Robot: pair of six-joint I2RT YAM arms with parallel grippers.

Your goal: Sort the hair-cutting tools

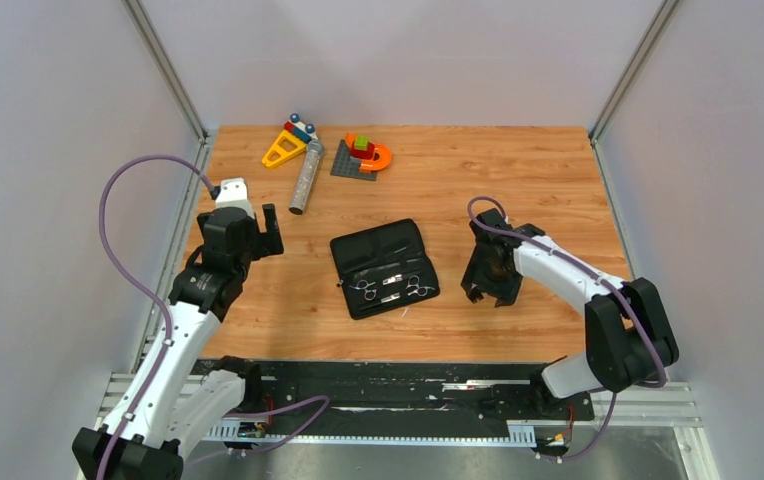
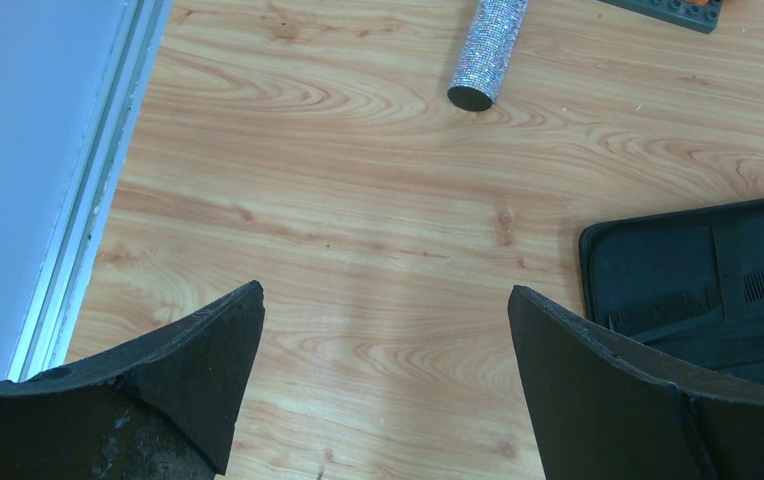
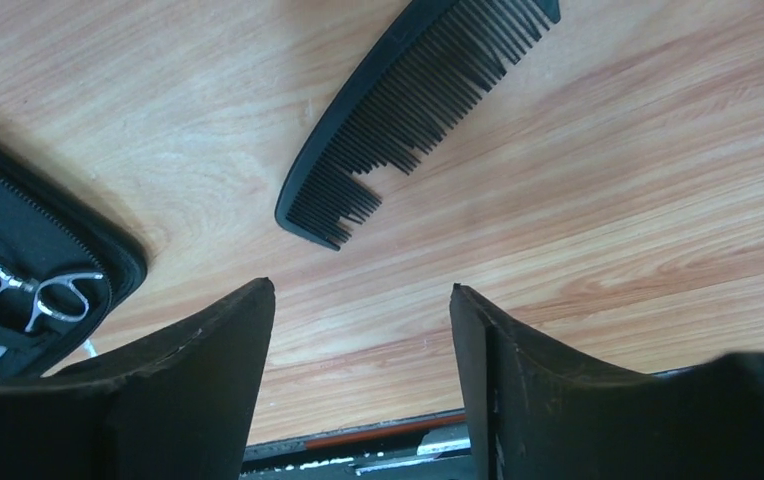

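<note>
An open black tool case (image 1: 385, 240) lies mid-table, holding scissors (image 1: 418, 287) and slim metal tools. My left gripper stands open left of the case over bare wood, with nothing between its fingers. My right gripper is open to the right of the case, with nothing between its fingers. In the right wrist view a black comb (image 3: 378, 120) lies on the wood beyond those fingertips, beside the case; in the top view the arm hides it.
At the back left lie a glittery silver cylinder (image 1: 305, 182), a yellow toy frame (image 1: 278, 152) and a grey brick plate (image 1: 343, 163) with coloured pieces. The back right of the table is clear, and walls surround three sides.
</note>
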